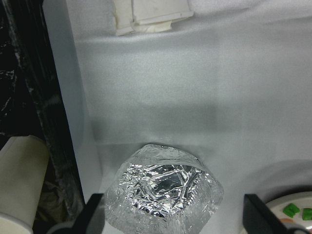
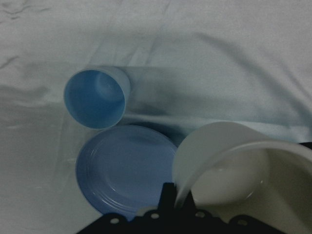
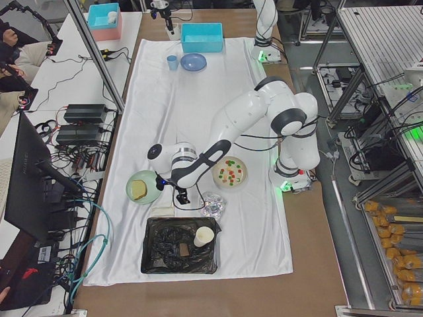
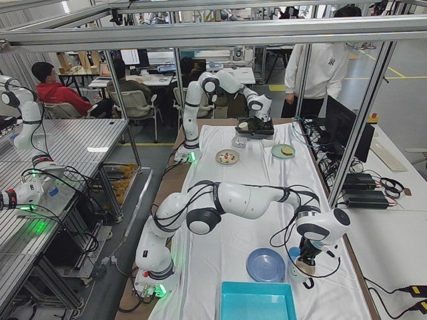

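Observation:
My left gripper (image 3: 173, 191) hangs open over the white cloth, above a crumpled foil piece in a plastic wrap (image 1: 163, 187) (image 3: 213, 205), with nothing between its fingers. Beside that are a black-lined bin (image 3: 158, 244) holding a paper cup (image 1: 19, 183), folded white paper (image 1: 148, 12), a plate with vegetable pieces (image 3: 229, 172) and a green plate with a yellow item (image 3: 139, 190). At the far end, my right gripper is shut on the rim of a white pitcher-like container (image 2: 219, 146), beside a blue cup (image 2: 97, 97) and a blue plate (image 2: 124, 168).
A turquoise tray (image 4: 255, 300) stands at the far end beside the right arm. The middle of the cloth between the two arms is mostly clear. A monitor (image 3: 26, 188) and cables line one side of the table.

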